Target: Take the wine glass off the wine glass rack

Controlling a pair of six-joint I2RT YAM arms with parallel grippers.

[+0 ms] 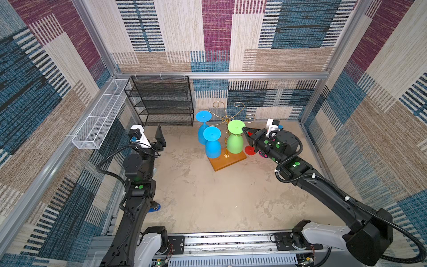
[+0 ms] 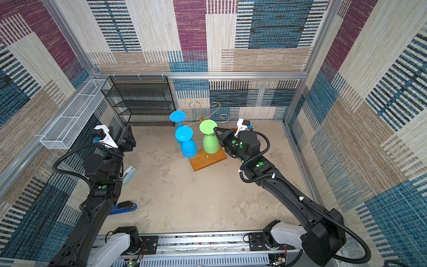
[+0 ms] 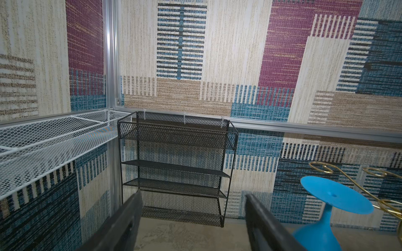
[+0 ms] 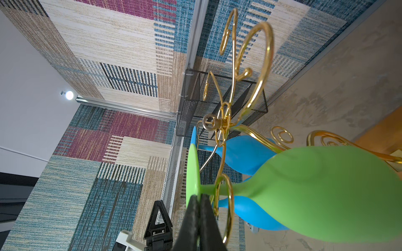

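A gold wire rack (image 1: 226, 118) on a wooden base (image 1: 222, 162) holds upside-down glasses: two blue (image 1: 213, 146) (image 1: 203, 116) and a green one (image 1: 234, 144). My right gripper (image 1: 244, 130) is shut at the rim of the green glass's foot; in the right wrist view its fingers meet at that foot, and whether they pinch it is unclear. The green stem lies within a gold loop. A red shape (image 1: 250, 150) is partly behind the right arm. My left gripper (image 1: 161, 135) stands open at the left, empty, apart from the rack.
A black mesh shelf (image 1: 158, 106) stands at the back left, with a white wire basket (image 1: 89, 133) on the left wall. Small items lie by the left arm, including a blue one (image 2: 126, 209). The front middle of the floor is clear.
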